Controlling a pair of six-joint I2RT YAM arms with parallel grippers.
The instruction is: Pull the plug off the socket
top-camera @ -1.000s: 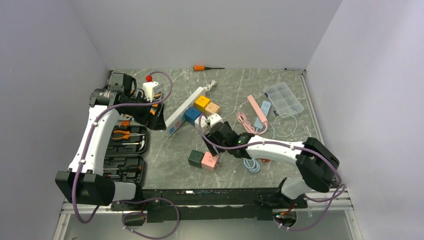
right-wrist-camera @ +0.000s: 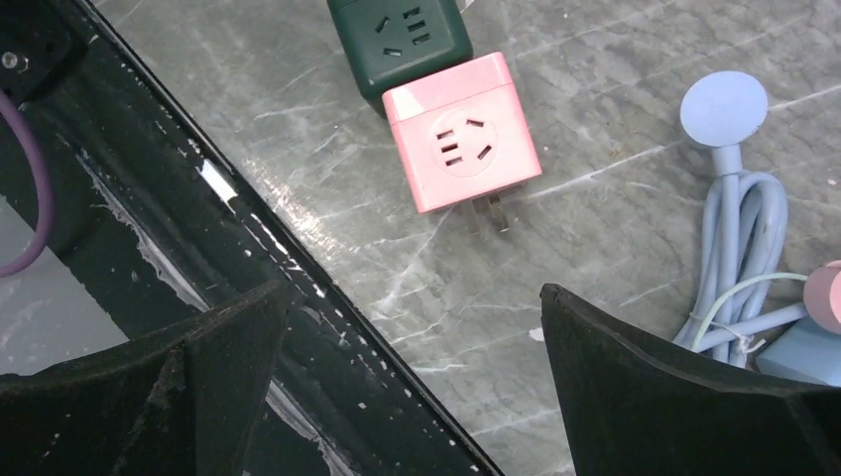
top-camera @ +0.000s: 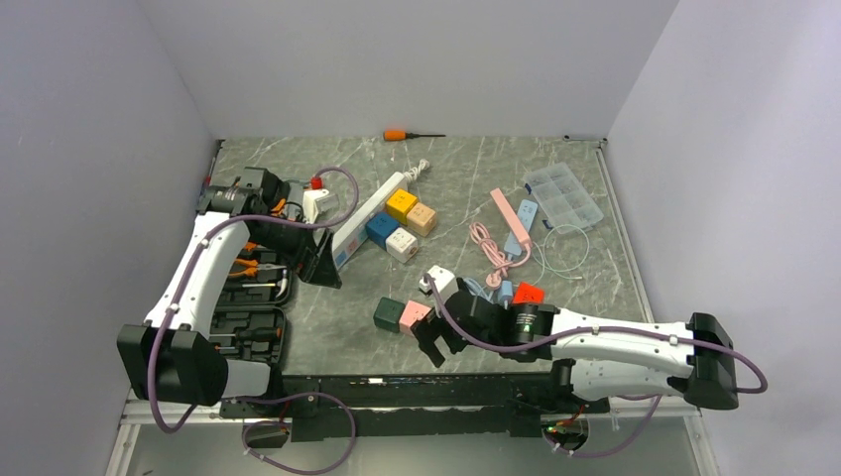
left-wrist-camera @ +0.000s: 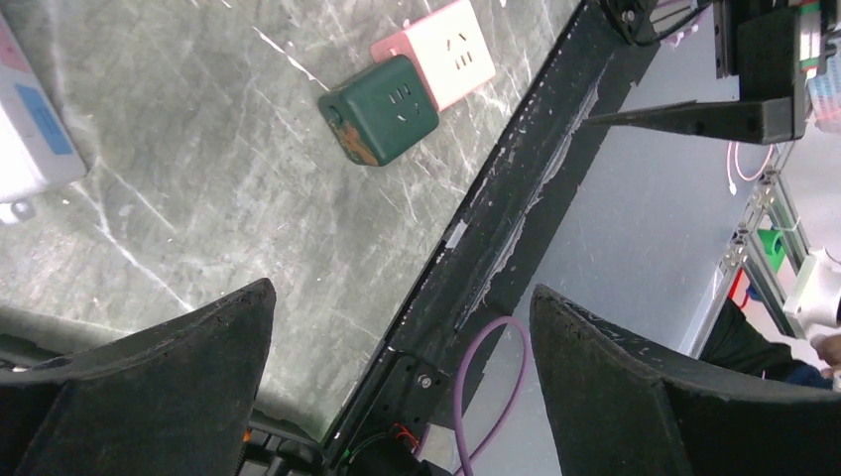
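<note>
A pink cube plug (right-wrist-camera: 466, 139) with metal prongs showing on one side lies on the marble-patterned table, against a dark green cube (left-wrist-camera: 382, 107). No prongs of either cube sit in the white power strip (top-camera: 369, 218), which lies apart, farther back. Blue (top-camera: 383, 228), white (top-camera: 401, 245), yellow (top-camera: 401, 204) and tan (top-camera: 421, 218) cubes stand clustered along that strip's right side. My right gripper is open, near the pink cube, with bare table between its fingers. Over the left side, my left gripper is also open and empty.
Pink (top-camera: 511, 216) and blue (top-camera: 520, 228) strips with coiled cords lie at right, near a clear compartment box (top-camera: 563, 195). Open tool cases (top-camera: 248, 334) line the left edge. A screwdriver (top-camera: 397, 135) lies at the back.
My right arm has drawn back toward the front edge and right, away from the cube cluster. My left gripper has shifted slightly forward and right. The pink and green cubes have stayed put.
</note>
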